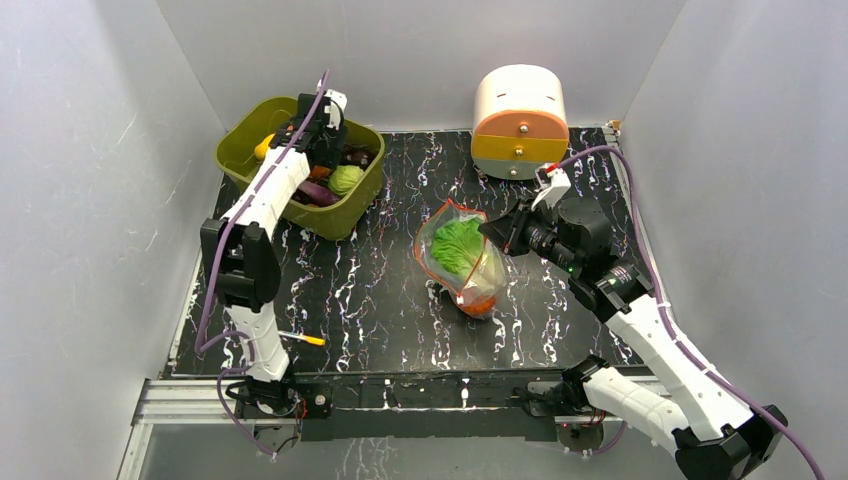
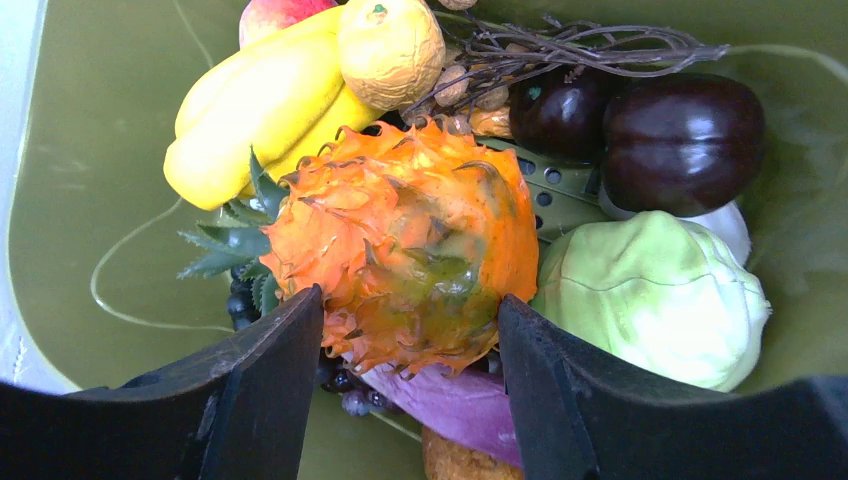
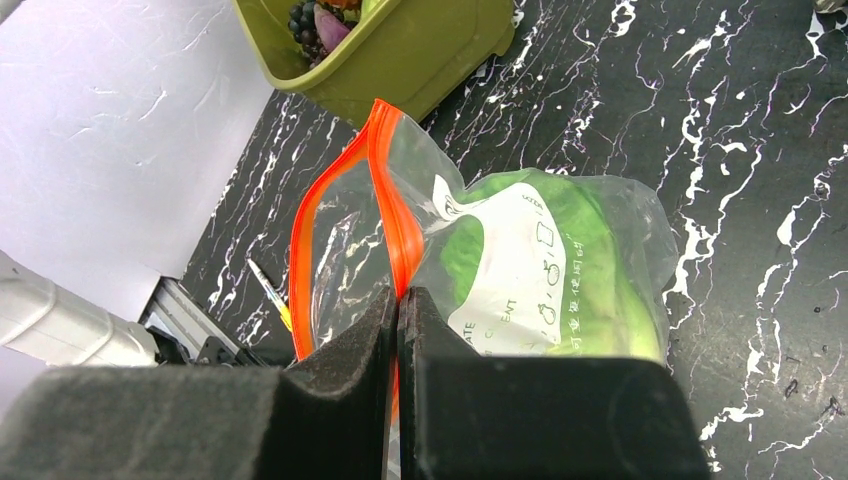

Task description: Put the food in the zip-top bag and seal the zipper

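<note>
In the left wrist view, an orange spiky fruit (image 2: 400,240) lies between the separated fingers of my left gripper, inside the green bin (image 1: 352,213). Both fingertips come up to its sides; whether they grip it, I cannot tell. The clear zip top bag (image 1: 437,262) with red-orange edging stands on the dark tabletop, its mouth partly open. A green leafy cabbage (image 1: 458,247) is inside, with something orange (image 1: 480,306) low in the bag. My right gripper is shut on the bag's orange zip edge (image 3: 400,240).
Around the fruit in the bin are yellow bananas (image 2: 250,110), a pale green cabbage (image 2: 650,300), dark eggplants (image 2: 685,140) and other food. A toy drawer box (image 1: 520,120) stands at the back. A yellow-ended pen (image 1: 312,341) lies front left. Tabletop between bin and bag is clear.
</note>
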